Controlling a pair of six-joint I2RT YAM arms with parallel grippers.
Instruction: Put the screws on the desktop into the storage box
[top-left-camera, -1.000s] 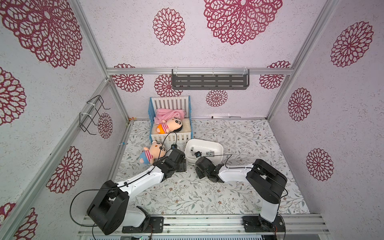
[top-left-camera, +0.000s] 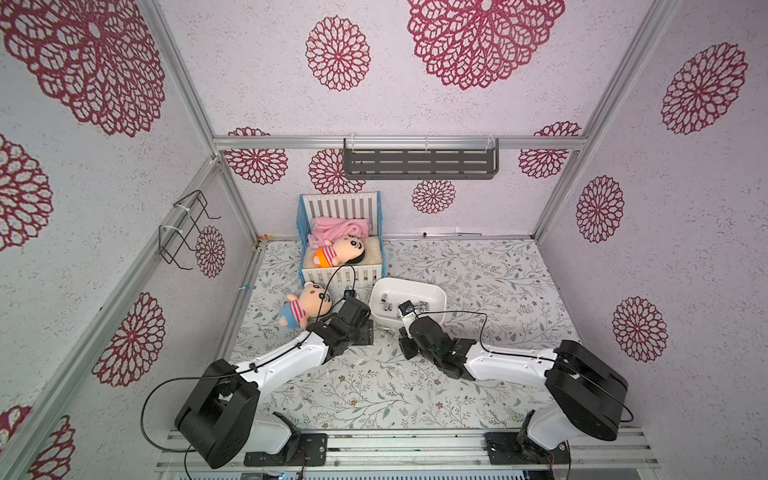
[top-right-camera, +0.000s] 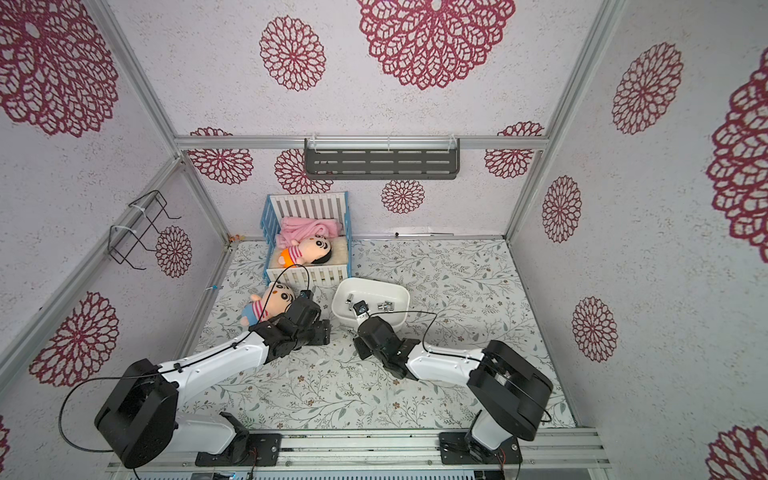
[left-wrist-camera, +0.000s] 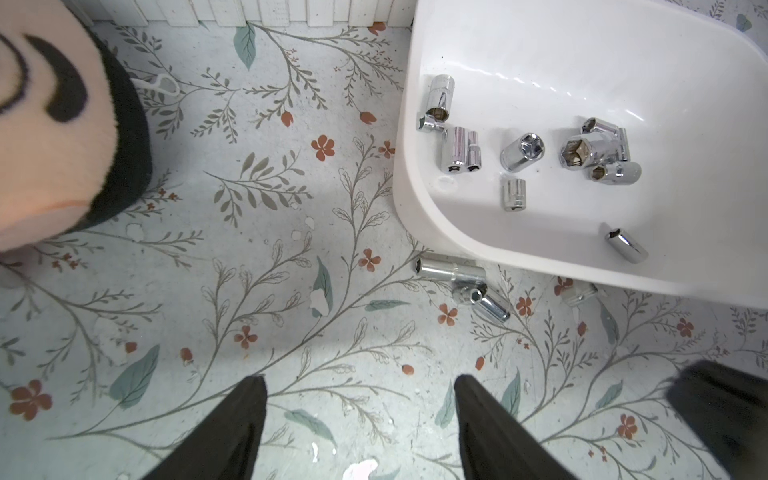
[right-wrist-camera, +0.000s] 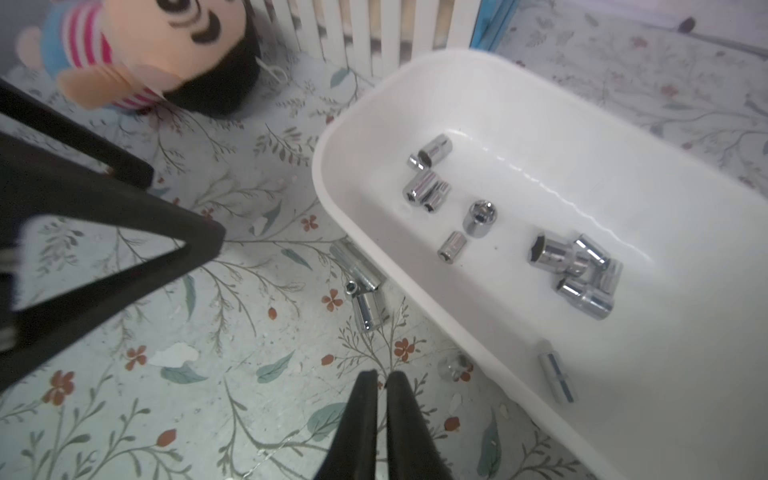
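In the left wrist view, a few silver sockets lie on the desktop against the near side of the white storage box (left-wrist-camera: 432, 212): a long socket (left-wrist-camera: 448, 268), a smaller socket (left-wrist-camera: 490, 305) touching it, and a small socket (left-wrist-camera: 582, 293) farther right by the wall. Several more sockets are inside the box. My right gripper is shut with nothing between its fingertips; the small socket (right-wrist-camera: 454, 368) lies outside them, to their right, in the right wrist view. My left gripper stands open and empty above bare desktop, short of the sockets.
A plush doll (top-left-camera: 304, 305) lies left of the box, and a toy crib (top-left-camera: 340, 276) with another doll stands behind it. The two grippers are close together at the box's near side. Desktop to the right (top-left-camera: 504, 296) is clear.
My right arm has swung: its gripper is slightly farther right and its elbow has moved right and lower in the top left view. My right gripper closed beside the small socket at the box's wall and didn't get hold of it. The left arm looks almost unmoved.
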